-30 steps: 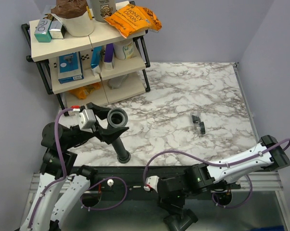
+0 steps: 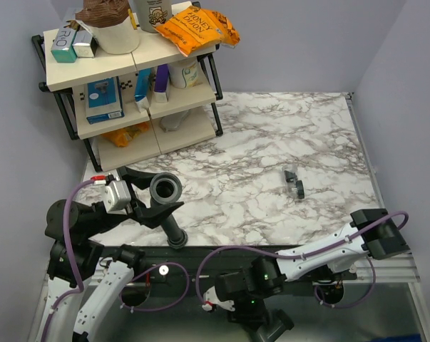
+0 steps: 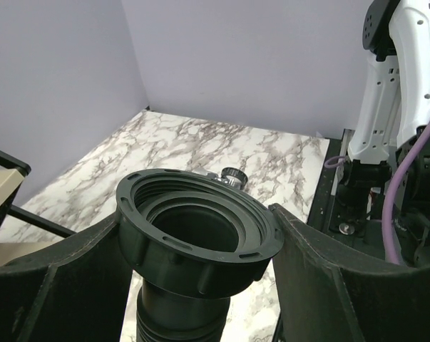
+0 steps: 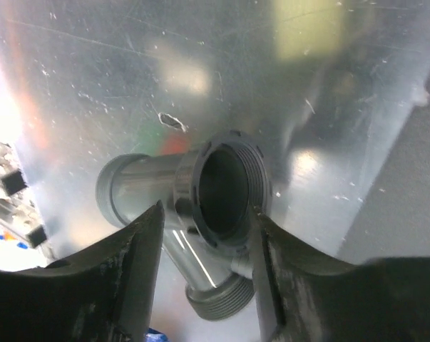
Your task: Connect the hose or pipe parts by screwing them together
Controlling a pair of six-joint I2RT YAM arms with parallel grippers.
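A black ribbed hose (image 2: pixel 173 229) stands out from the counter at left, its threaded collar (image 3: pixel 200 274) facing up. My left gripper (image 2: pixel 166 191) is around that collar; in the left wrist view its fingers (image 3: pixel 79 274) press against both sides. In the right wrist view a dark branched pipe fitting (image 4: pixel 147 184) lies in the metal sink (image 4: pixel 329 185), one threaded mouth facing the camera. My right gripper is open above it, with fingertips apart in front of the mouth. I cannot tell whether they touch it. From the top view, the right arm partly covers the fitting (image 2: pixel 275 325).
A stocked shelf rack (image 2: pixel 122 128) stands at the back left. On the marble counter (image 2: pixel 250 142) lie small clear and dark parts (image 2: pixel 294 182) at right; the counter's middle is clear. A dark beam (image 2: pixel 200 255) runs between counter and sink.
My left gripper has moved left and toward the front, and the hose has come along. The right arm has shifted left and lower, closer to the fitting, which stays put or nearly so.
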